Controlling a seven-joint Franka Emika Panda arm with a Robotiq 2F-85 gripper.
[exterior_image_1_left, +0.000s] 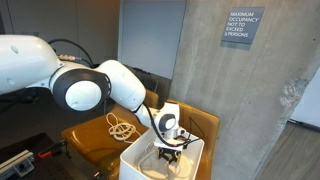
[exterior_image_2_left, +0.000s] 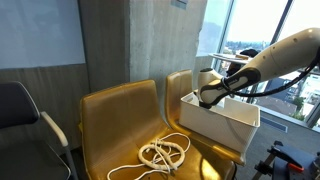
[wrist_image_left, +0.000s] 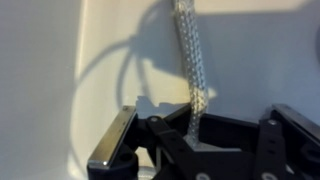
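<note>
A white rope runs down the wrist view to my gripper, where its lower part passes between the dark fingers. The fingers are not shut on it. In exterior view 1 my gripper points down inside a white open box; there is no rope in its grip. Exterior view 2 shows the same box with the arm reaching into it, the fingers largely hidden by the near wall.
A loose coil of pale rope lies on a brown seat beside the box, clearer in exterior view 2 as the rope coil. Brown chairs stand alongside, with a concrete wall behind.
</note>
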